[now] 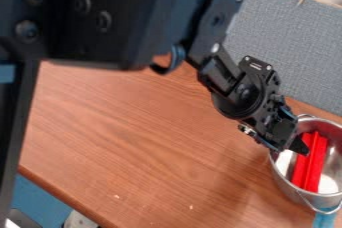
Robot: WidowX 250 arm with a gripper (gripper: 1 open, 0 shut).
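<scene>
My black gripper (286, 138) reaches down at the right into a steel pot (330, 187) with its fingertips at or just inside the upper left rim. Inside the pot are red, bar-like pieces (309, 167) beside some white material, directly below and right of the fingers. Whether the fingers are open or shut, and whether anything is between them, is unclear from this angle.
The wooden table (147, 152) is clear in the middle and left. A grey panel (294, 52) runs along the back. The black arm fills the upper left. A blue surface (38, 200) shows past the table's near left edge.
</scene>
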